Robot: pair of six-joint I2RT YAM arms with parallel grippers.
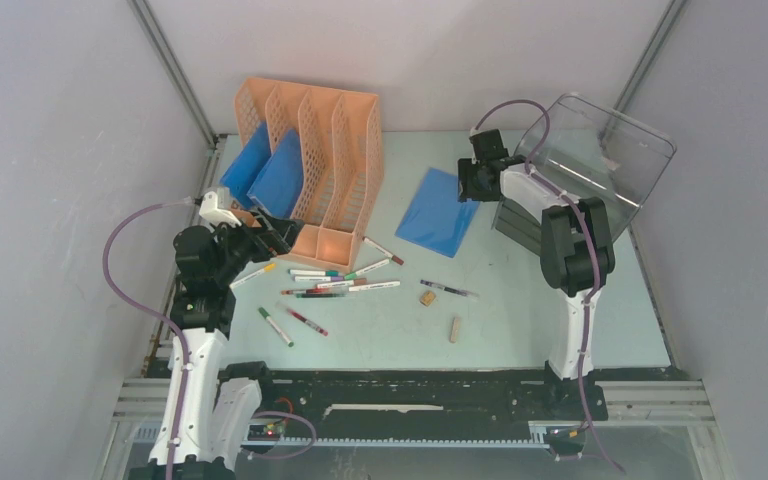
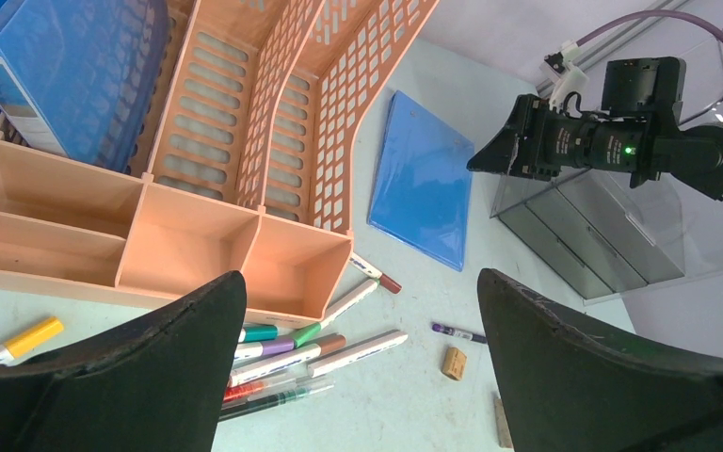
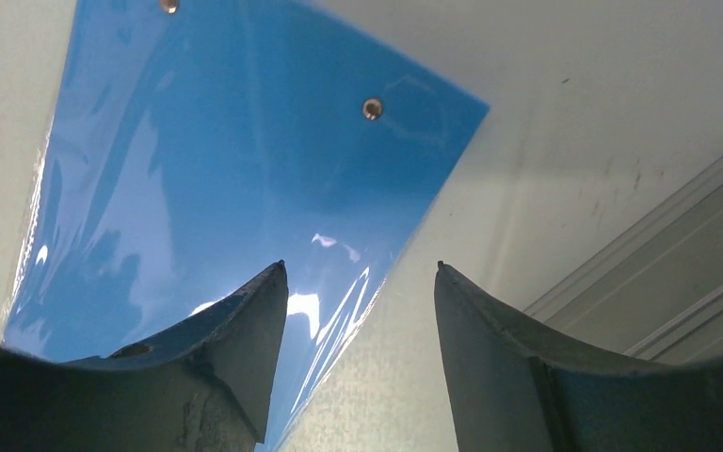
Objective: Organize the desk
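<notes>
A flat blue folder lies on the desk, right of the orange file organizer. My right gripper is open over the folder's right edge, nothing between its fingers; one finger overlaps the folder in the right wrist view, the other is over bare desk. Two blue folders stand in the organizer's left slots. Open and empty, my left gripper hangs at the organizer's front left. Several markers and pens are strewn before the organizer's small front compartments, which look empty.
A clear-topped drawer box stands at the right, close beside my right arm. An orange-brown block, a purple pen and a pale eraser-like piece lie mid-desk. The front right of the desk is clear.
</notes>
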